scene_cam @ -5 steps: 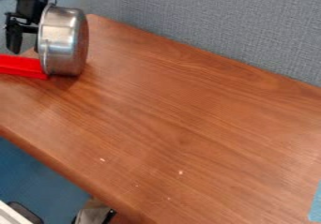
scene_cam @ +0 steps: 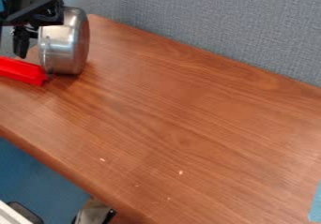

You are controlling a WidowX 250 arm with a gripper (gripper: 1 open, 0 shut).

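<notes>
My black gripper (scene_cam: 22, 38) is at the top left, beside and partly over a steel pot (scene_cam: 67, 45) that lies on its side on the wooden table (scene_cam: 189, 125). The gripper is open, and its fingers hang at the pot's left side; whether they touch it is hard to tell. A red object (scene_cam: 19, 70) lies at the left edge, against the foot of the pot.
The middle and right of the tabletop are clear. A grey fabric partition (scene_cam: 226, 26) runs along the back. Blue floor and a few partly visible objects lie below the table's front edge at the bottom left.
My gripper has shifted slightly, with more of its black body now in view over the pot's left side. The pot looks almost unmoved, but the red object has turned slightly.
</notes>
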